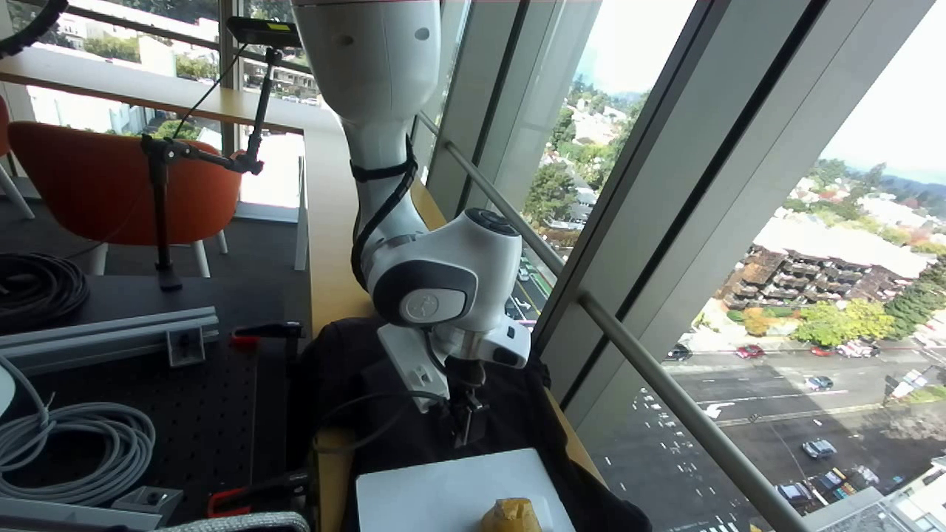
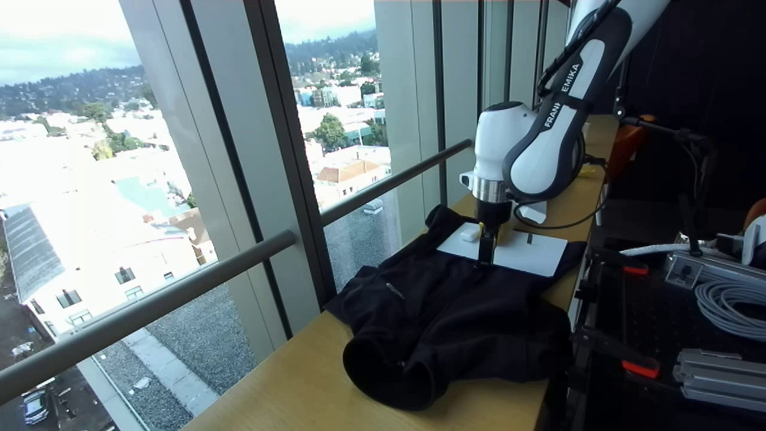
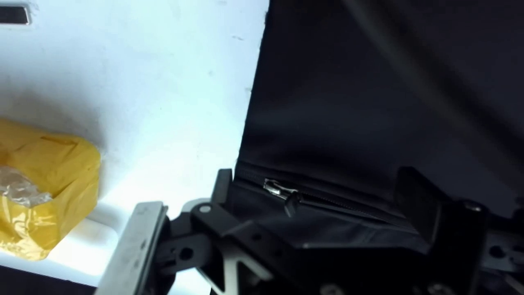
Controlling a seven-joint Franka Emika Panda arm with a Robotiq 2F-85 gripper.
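A black garment (image 2: 459, 316) with a zip is spread over the wooden table. In the wrist view, the zip's metal slider (image 3: 277, 189) and its dark pull tab (image 3: 292, 203) lie between my gripper's fingers, near the edge of a white board (image 3: 196, 88). My gripper is open around the slider in that view, holding nothing; the height above the cloth is hard to judge. From the side, the gripper (image 2: 486, 252) points down close to the board's near edge. On the board sits a crumpled yellow packet (image 3: 73, 182) with clear plastic on it.
A metal railing (image 2: 266, 251) and windows run along one side of the table. Opposite, a dark bench holds coiled grey cable (image 1: 75, 448) and red-handled clamps (image 1: 235, 501). Bare wooden table (image 2: 309, 381) shows beyond the garment.
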